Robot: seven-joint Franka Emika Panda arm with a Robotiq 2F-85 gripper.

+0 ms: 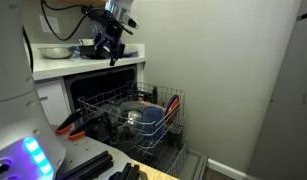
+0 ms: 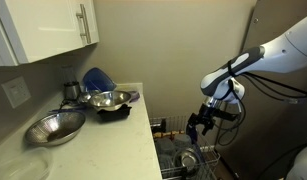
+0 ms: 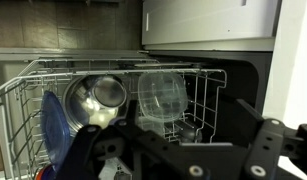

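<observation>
My gripper hangs in the air near the counter edge, above the pulled-out dishwasher rack, and is open. In the wrist view, my gripper has its dark fingers apart over the rack, with nothing seen held. Below it, a clear plastic container lies in the rack beside a shiny metal bowl. A blue plate leans at the rack's left. Part of the rack is hidden behind the gripper body.
On the white counter stand a colander, a metal bowl on something black, and a clear bowl. A blue plate leans at the back. Overhead is a white cabinet. Floor right of the rack is open.
</observation>
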